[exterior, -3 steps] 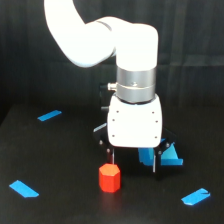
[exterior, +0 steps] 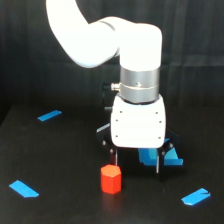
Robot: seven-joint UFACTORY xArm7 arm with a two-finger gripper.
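A red hexagonal block (exterior: 111,180) stands on the dark table, midway between left and right and toward the camera. Above and to its right hangs my gripper (exterior: 136,167), pointing down below the white hand. Its two thin dark fingers are wide apart, with no object visibly held between them. The left finger (exterior: 114,157) ends just over the block's top edge in this view; whether they touch, I cannot tell. Behind the right finger lies a blue object (exterior: 172,158) with angular edges, partly hidden by the hand.
Flat blue strips lie on the table: one at far left (exterior: 49,115), one at near left (exterior: 24,188) and one at near right (exterior: 196,197). A dark curtain (exterior: 30,50) closes off the back. Much of the left side is bare.
The hand has shifted slightly to the right and a little lower in view. The red block also appears slightly farther right and lower. The blue object and strips look unmoved.
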